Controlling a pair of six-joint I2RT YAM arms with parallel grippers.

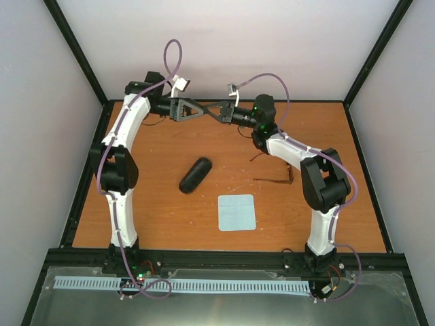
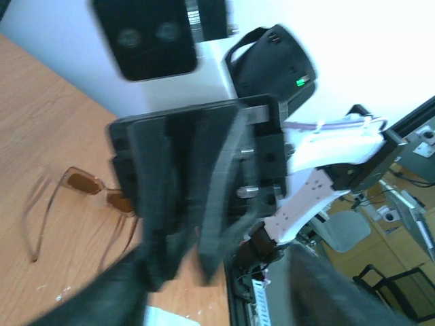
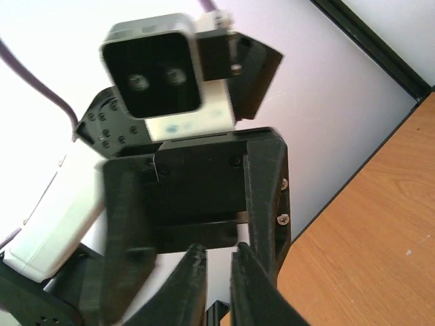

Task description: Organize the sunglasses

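A black glasses case (image 1: 195,174) lies on the table left of the light blue cloth (image 1: 236,212). Brown sunglasses (image 1: 287,178) lie at the right, partly under the right arm; they also show as tinted lenses (image 2: 85,182) in the left wrist view. Both grippers are raised near the back, tips almost meeting. My left gripper (image 1: 198,109) is part open, its fingers blurred. My right gripper (image 1: 212,110) looks shut; what, if anything, lies between its fingers cannot be told.
Thin cables show partly behind the arms at the back (image 1: 242,133). The front left of the wooden table (image 1: 163,217) is clear.
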